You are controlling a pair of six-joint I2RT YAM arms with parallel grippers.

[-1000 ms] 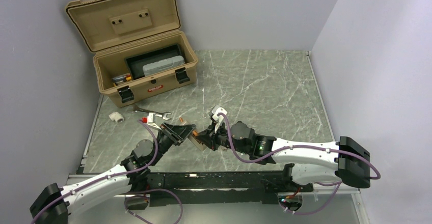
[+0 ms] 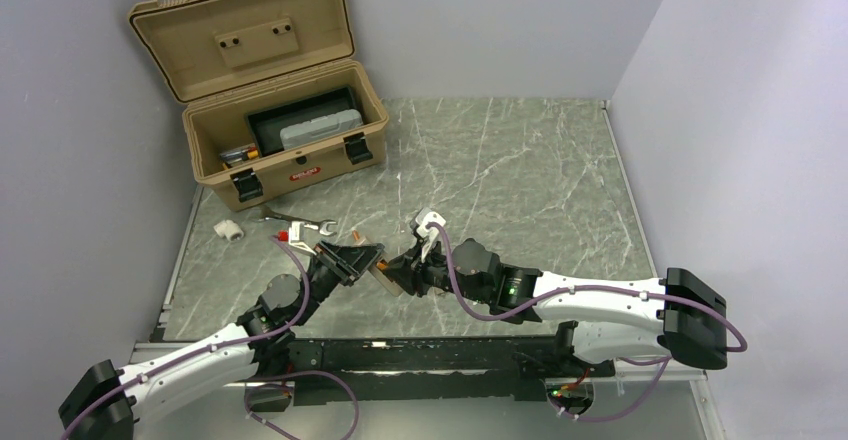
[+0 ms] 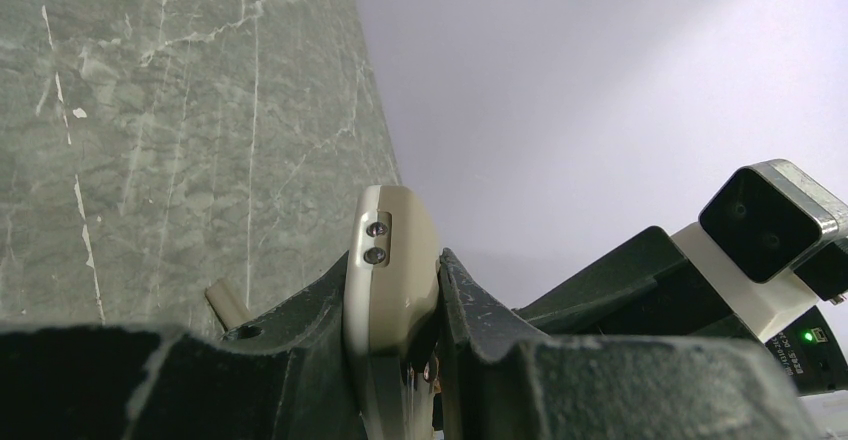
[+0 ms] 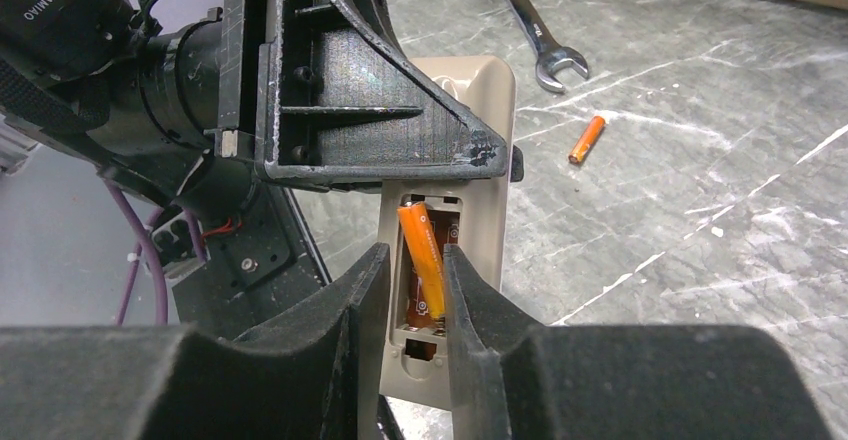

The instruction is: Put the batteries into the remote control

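Note:
The beige remote (image 3: 390,260) is clamped in my left gripper (image 2: 368,256), seen end-on in the left wrist view. In the right wrist view its battery compartment (image 4: 448,225) faces the camera, with an orange battery (image 4: 422,250) lying slanted in it, upper end raised over the rim or near it. My right gripper is part open, its fingertips either side of the battery's lower part; whether they touch it I cannot tell. A second orange battery (image 4: 587,139) lies on the table.
A wrench (image 4: 535,30) and a white cylindrical piece (image 2: 228,229) lie at the left of the table. The open tan toolbox (image 2: 290,170) stands behind them. The table's right and rear areas are clear.
Both arms look almost unmoved in the top view; my right gripper's tip has shifted very slightly at the remote.

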